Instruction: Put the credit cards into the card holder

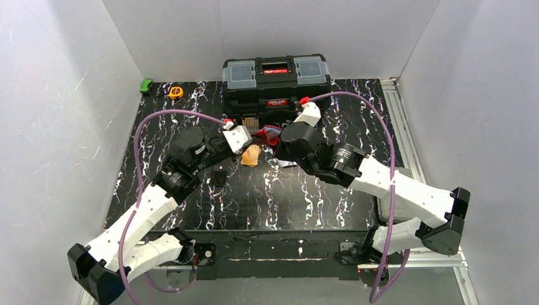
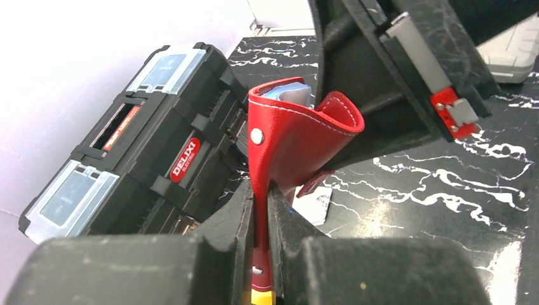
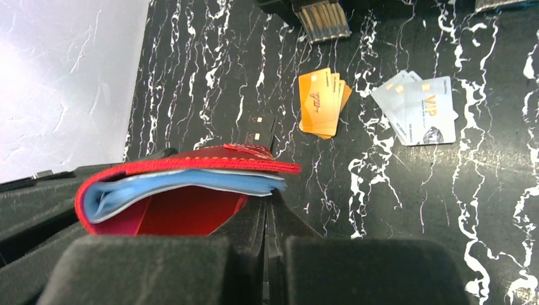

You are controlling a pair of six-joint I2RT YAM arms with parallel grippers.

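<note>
A red card holder (image 2: 299, 140) is pinched in my left gripper, which is shut on it. The holder's mouth is spread, with blue-and-white sheets (image 3: 191, 182) visible inside. My right gripper is shut with its tips close against the sheets' edge; whether any of it lies between them cannot be told. Orange cards (image 3: 316, 108) lie fanned on the table, beside silver cards (image 3: 430, 111). A black card (image 3: 259, 130) shows partly behind the holder. From above, the two wrists meet around the holder (image 1: 269, 135) over the cards.
A black toolbox (image 1: 276, 89) stands at the back of the dark marbled table. An orange tape measure (image 1: 176, 93) and a green item (image 1: 146, 86) are at the back left. The front of the table is clear but for a grey case at the right.
</note>
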